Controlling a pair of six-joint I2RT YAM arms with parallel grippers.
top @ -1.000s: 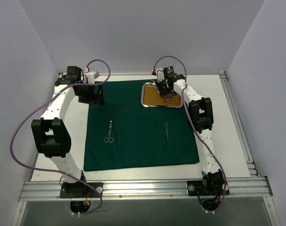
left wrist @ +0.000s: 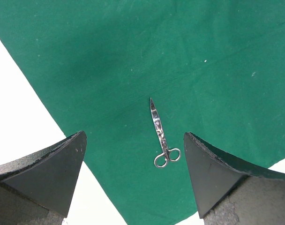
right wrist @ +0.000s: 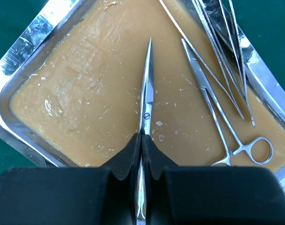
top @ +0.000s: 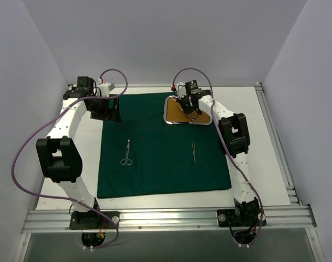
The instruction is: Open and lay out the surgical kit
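Observation:
The steel tray [right wrist: 27, 40] with a tan pad lies at the back of the green cloth [top: 155, 174]. My right gripper is shut over a long pair of scissors [right wrist: 147, 89] in it; whether it grips them is unclear. Beside them lie a scissor-like clamp [right wrist: 217, 108] and several tweezers [right wrist: 229, 70]. On the cloth, scissors [left wrist: 162, 145] lie at left and a thin pair of tweezers [top: 194, 153] at right. My left gripper stands open above the cloth's back left, nothing between its fingers.
The cloth's middle and front are mostly clear. White table shows around the cloth, with walls at back and sides and a metal rail along the front.
The right gripper moved slightly left and down the view over the tray. The left arm is still.

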